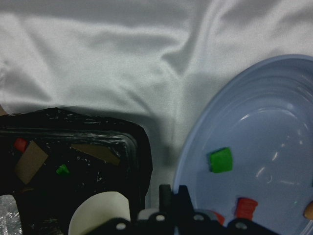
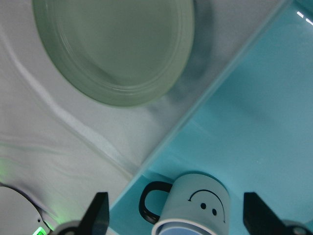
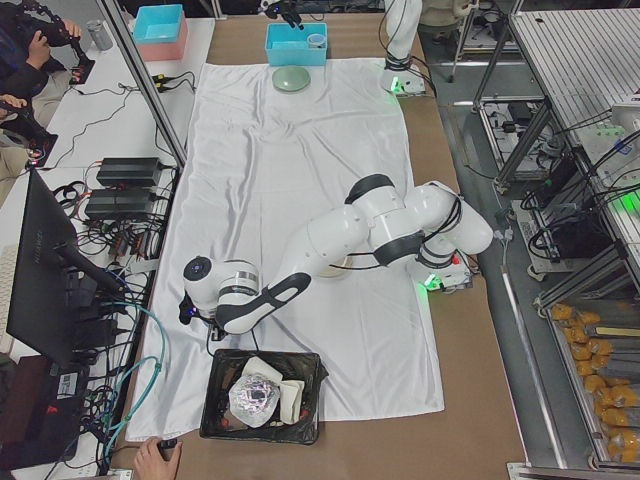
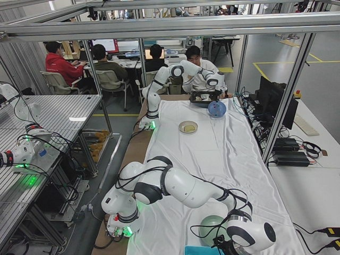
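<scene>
My left gripper is shut on the rim of a blue plate (image 1: pixel 259 132), which carries green and red pieces, beside a black bin (image 1: pixel 98 132). The plate also shows in the camera right view (image 4: pixel 217 109). In the right wrist view my right gripper stands open above a blue tub (image 2: pixel 259 122), with a smiley mug (image 2: pixel 193 200) lying between and below its fingers. A green plate (image 2: pixel 112 44) lies outside the tub.
The black bin (image 3: pixel 210 405) holds a foil item and white containers. A small beige dish (image 4: pixel 188 126) lies near the left arm. The middle of the white cloth is clear. A person's hand (image 3: pixel 155 460) is at the table's front edge.
</scene>
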